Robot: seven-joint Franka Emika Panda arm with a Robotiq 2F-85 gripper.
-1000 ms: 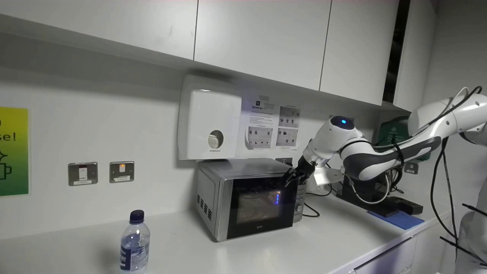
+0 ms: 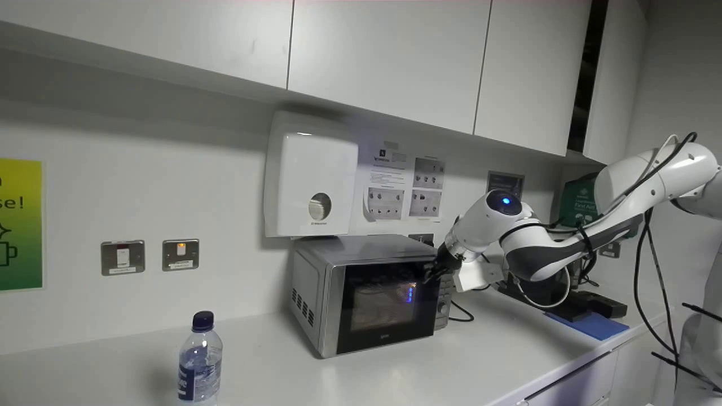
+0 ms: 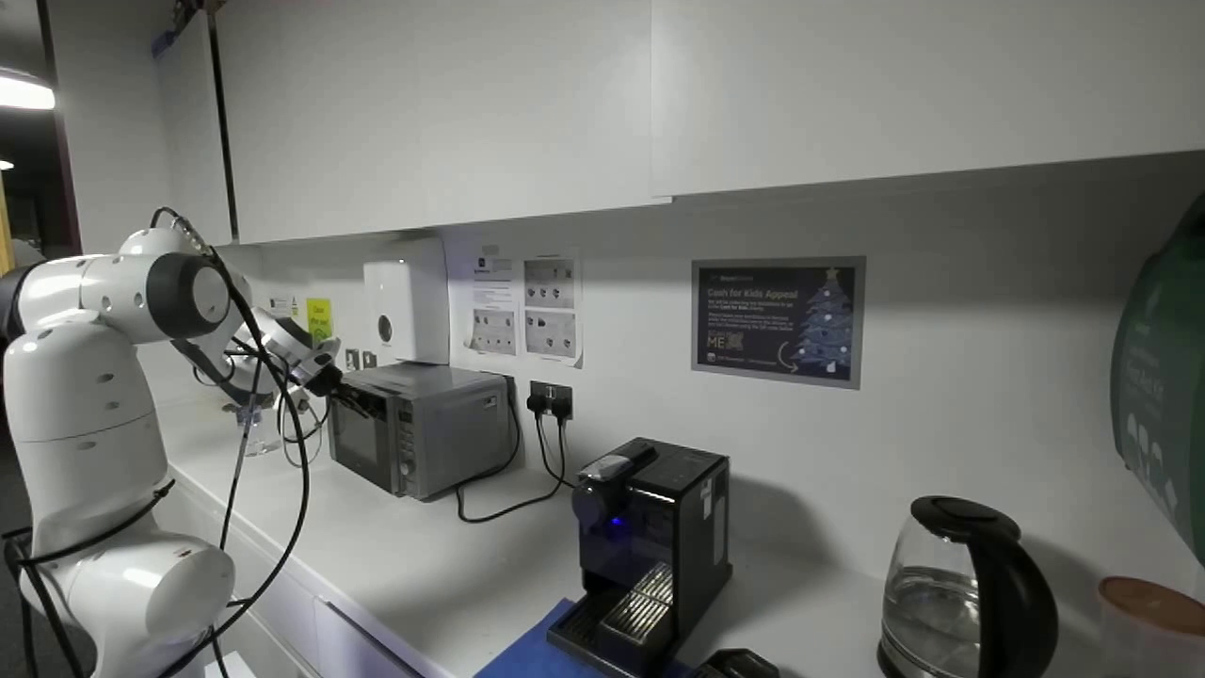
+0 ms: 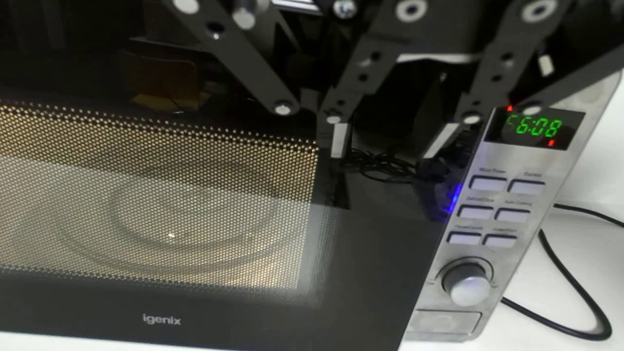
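A grey microwave (image 2: 315, 287) with a dark glass door (image 4: 374, 251) stands on the counter, its door flush with the body. Behind the perforated window, a round turntable shape shows. My gripper is at the upper right part of the door, close to the control panel (image 4: 491, 210). Its fingers are apart, and nothing shows between them but the door and its reflections. Whether the fingertips touch the glass is unclear. In exterior view 2 the gripper (image 3: 359, 401) appears at the microwave's front, partly confused with the dark door.
A water bottle (image 2: 200, 358) stands at the counter's left. A coffee machine (image 3: 666, 531) and a glass kettle (image 3: 960, 599) are to the right. Black cables (image 3: 497, 514) run beside the microwave. Cupboards (image 2: 386, 61) hang overhead. Open counter lies before the microwave.
The wrist and forearm have come down and slightly left in exterior view 1. My gripper sits a little lower against the microwave, its fingers seemingly closer together. The microwave and bottle have not moved.
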